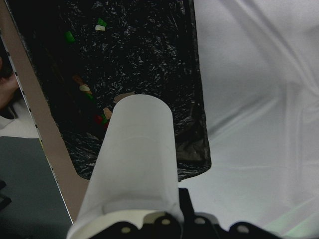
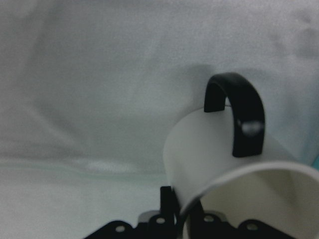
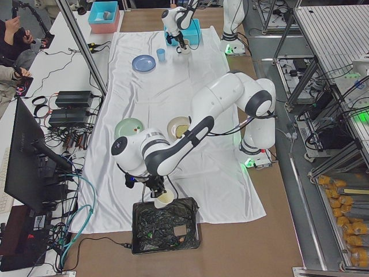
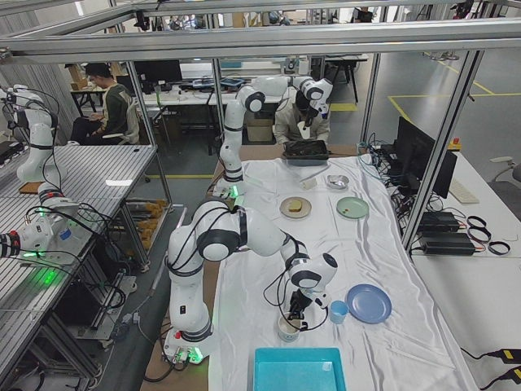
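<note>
Above a black bag-lined bin (image 3: pixel 166 231) my left gripper (image 3: pixel 157 190) is shut on a white paper cup (image 1: pixel 134 144), held lengthwise over the liner, where small coloured scraps lie. My right gripper (image 4: pixel 297 314) is shut on the rim of a white mug (image 2: pixel 199 144) with a black handle (image 2: pixel 246 129), low over the white cloth at the other end of the table.
A turquoise tray (image 4: pixel 299 371), blue cup (image 4: pixel 339 311) and blue plate (image 4: pixel 368 303) are near the right arm. A green plate (image 4: pixel 352 207), tan plate with a yellow item (image 4: pixel 295 207) and foil dish (image 4: pixel 339 182) sit mid-table.
</note>
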